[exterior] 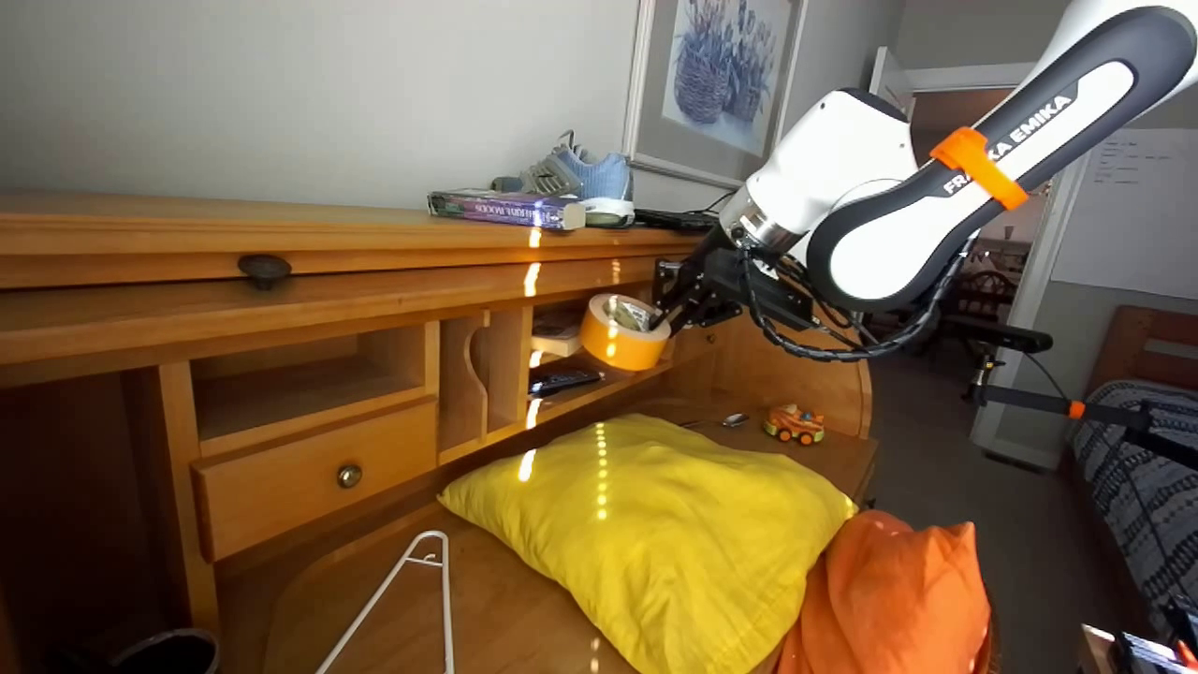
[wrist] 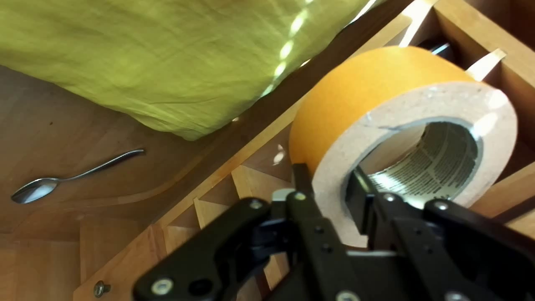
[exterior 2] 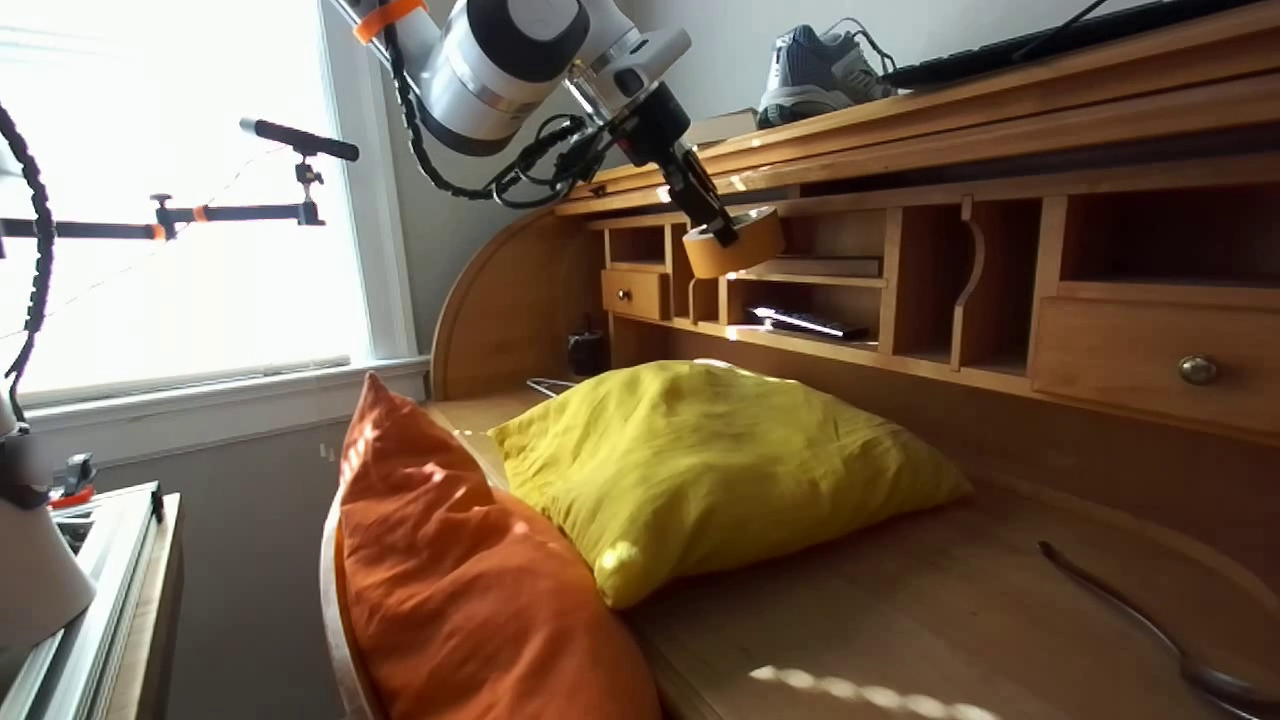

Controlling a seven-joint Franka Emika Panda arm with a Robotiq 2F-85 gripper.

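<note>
A wide roll of orange-yellow tape point(wrist: 351, 105) is held by its ring wall, with my gripper shut on it. In the wrist view one finger is outside the roll and the other inside its hole, where printed paper shows. Exterior view 1 has the tape roll point(exterior: 619, 347) raised in front of the desk's cubbyholes, tilted, above the yellow pillow point(exterior: 663, 517). From the other side, the roll point(exterior 2: 746, 246) hangs below my gripper point(exterior 2: 723, 230) near the upper cubbyholes. Whether it touches the shelf cannot be told.
A book point(exterior: 505, 209), a shoe point(exterior: 601, 180) and a keyboard point(exterior 2: 1056, 42) lie on the desk's top. An orange pillow point(exterior 2: 468, 564), white hanger point(exterior: 445, 584), spoon point(wrist: 75, 175) and toy car point(exterior: 795, 423) are below. The left cubbyhole point(exterior: 303, 376) looks empty.
</note>
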